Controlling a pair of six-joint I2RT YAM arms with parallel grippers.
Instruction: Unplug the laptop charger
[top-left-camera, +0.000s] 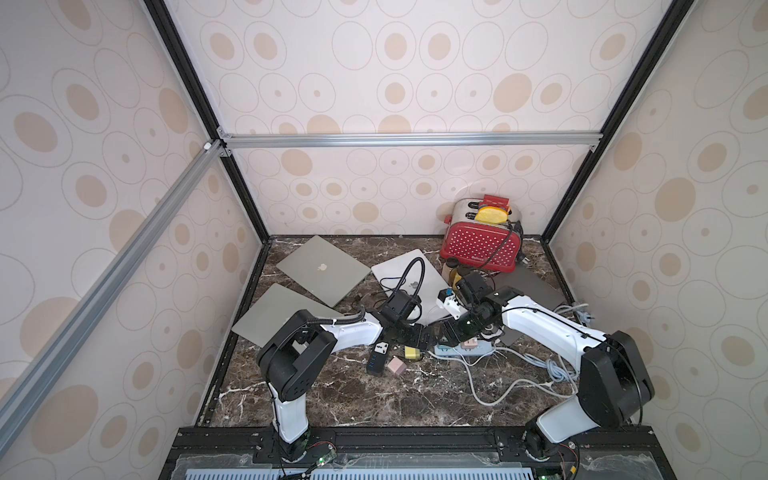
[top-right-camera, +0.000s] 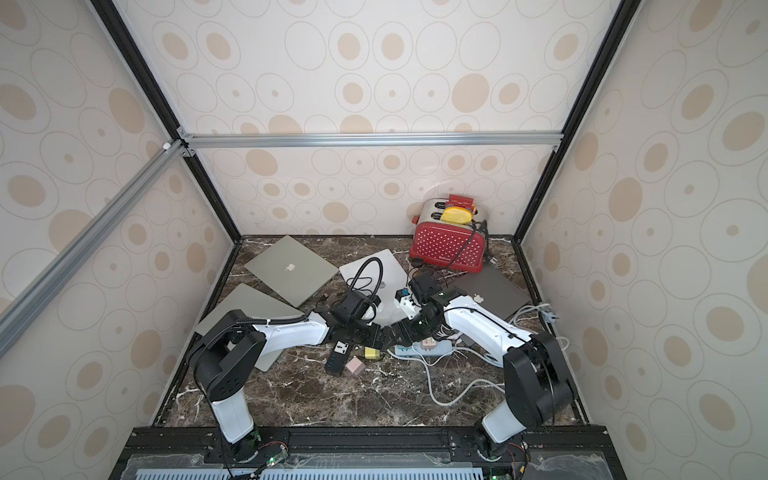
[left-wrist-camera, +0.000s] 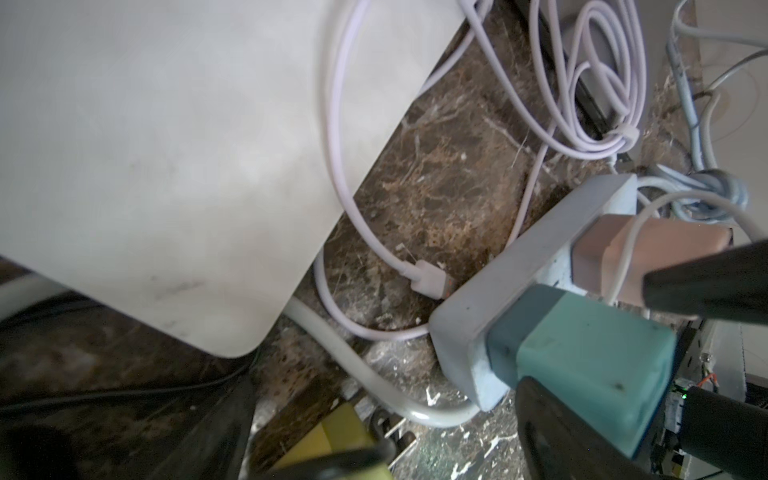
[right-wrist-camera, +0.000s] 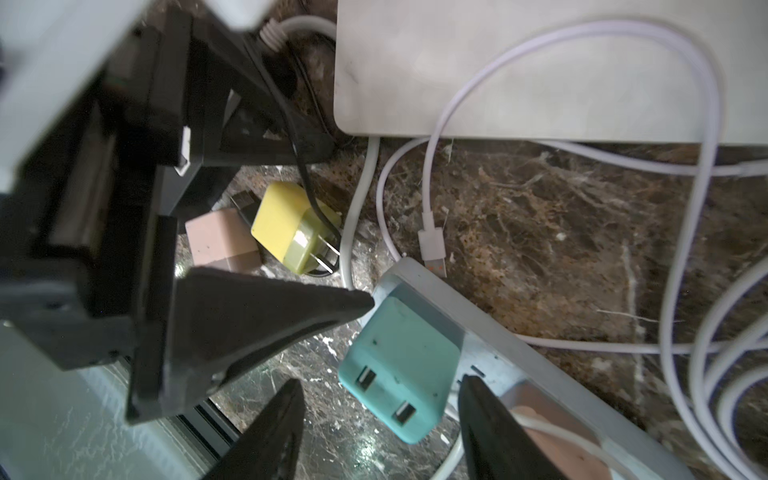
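Observation:
The teal charger (right-wrist-camera: 400, 360) sits plugged into the white power strip (right-wrist-camera: 512, 352), its two USB ports empty. My right gripper is open above it, with the charger showing between the fingers; I cannot tell if they touch it. Open too, my left gripper hangs left of the strip, one fingertip (right-wrist-camera: 356, 302) close to the teal charger. A white cable's plug (right-wrist-camera: 432, 242) lies loose on the table by the strip's end. Beside the teal charger, a pink charger (left-wrist-camera: 656, 252) is plugged in, a white cable passing over it.
A loose yellow charger (right-wrist-camera: 292, 228), a pink block (right-wrist-camera: 222, 240) and a dark remote (top-left-camera: 377, 360) lie left of the strip. Behind it is a silver laptop (right-wrist-camera: 544, 72). A red toaster (top-left-camera: 481, 244) stands at the back. The front table is mostly bare.

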